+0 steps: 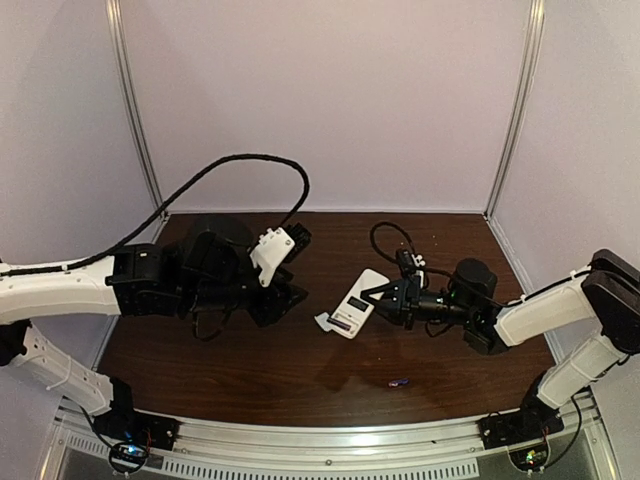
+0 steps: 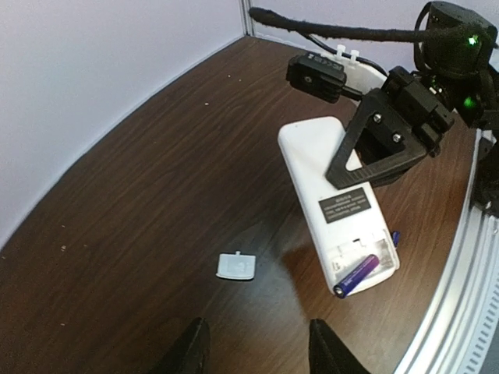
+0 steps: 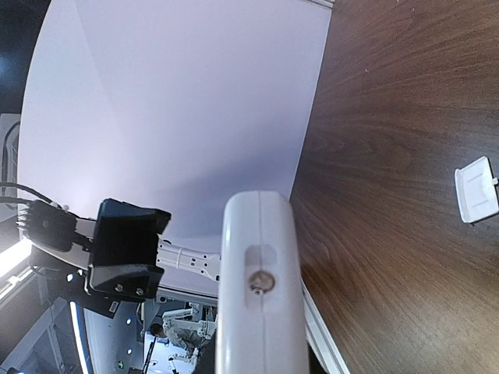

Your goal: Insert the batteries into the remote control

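My right gripper [image 1: 380, 300] is shut on the white remote [image 2: 320, 171], held tilted with its back and open battery bay showing. A purple battery [image 2: 355, 276] lies slanted in or on that bay's lower end. A second battery [image 1: 398, 382] lies on the table toward the front. The white battery cover [image 2: 235, 266] rests on the table left of the remote. My left gripper is open, fingers apart with nothing seen between them, left of and above the remote. The right wrist view shows the remote's end [image 3: 261, 280].
The dark wooden table [image 1: 200, 380] is mostly clear, bounded by white walls [image 1: 320, 110] at back and sides and a metal rail [image 1: 320, 430] along the front.
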